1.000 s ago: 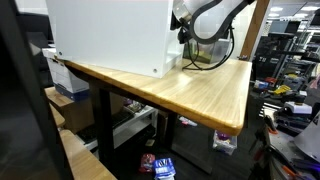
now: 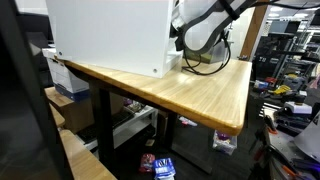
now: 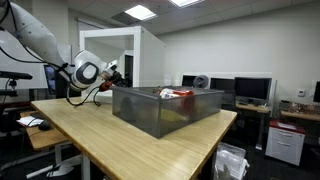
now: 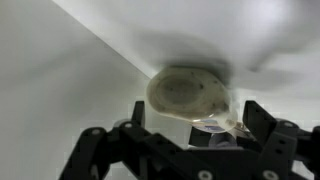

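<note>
In the wrist view my gripper is open, its dark fingers (image 4: 258, 124) wide apart. A rounded, see-through cup-like thing (image 4: 186, 92) with a brownish face appears beyond the fingertips, roughly centred in the gap. It stands against white surfaces; whether a finger touches it I cannot tell. Exterior view 2 has the gripper (image 3: 110, 74) by the white box-like enclosure (image 3: 152, 62) at the table's far side. The white panel largely hides the gripper in exterior view 1, where the white arm (image 2: 203, 30) reaches behind it.
A grey open-topped bin (image 3: 165, 115) with red and white items sits on the wooden table (image 3: 100, 125), close to the arm. Clear tabletop lies in front of the bin. A black cable (image 2: 205, 72) hangs below the arm.
Over the last second the arm's wrist end has moved slightly down and to the left in exterior view 1. The table and white panel look unchanged.
</note>
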